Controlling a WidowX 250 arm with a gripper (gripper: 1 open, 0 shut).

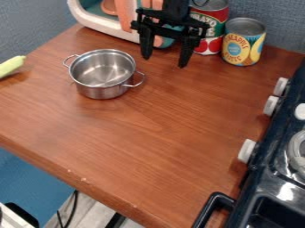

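Note:
My black gripper point(165, 52) hangs at the top centre, open, with its two fingers apart and nothing seen between them. It is above and right of a steel pot point(103, 75) with two handles, which stands empty on the wooden counter point(143, 151). Behind the gripper, a red can point(208, 44) is partly hidden. A yellow labelled can point(244, 46) stands to its right.
A black stove point(276, 178) with white knobs runs along the right. A white and peach rack point(107, 13) stands at the back left. A pale green-yellow object point(10, 67) lies at the left edge. The counter's middle and front are clear.

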